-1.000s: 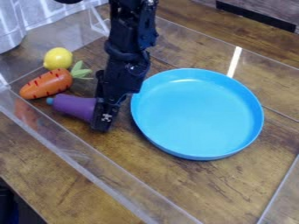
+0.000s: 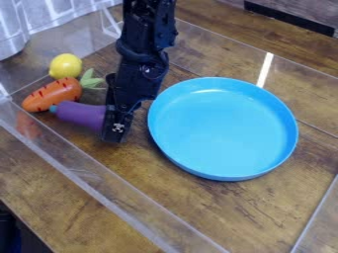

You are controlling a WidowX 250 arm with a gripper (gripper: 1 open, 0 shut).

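My black gripper [image 2: 117, 117] reaches down from the top center and is shut on a purple eggplant-like toy [image 2: 82, 115] lying left of the blue plate. Just above and left of it lies an orange carrot [image 2: 51, 94] with green leaves [image 2: 91, 80]. A yellow lemon [image 2: 66, 65] sits behind the carrot. The fingertips are partly hard to make out against the dark body of the gripper.
A large blue plate [image 2: 222, 126] fills the right middle, close beside the gripper. Clear plastic walls border the wooden surface [image 2: 199, 208]. Bare wood shows in front of and behind the plate.
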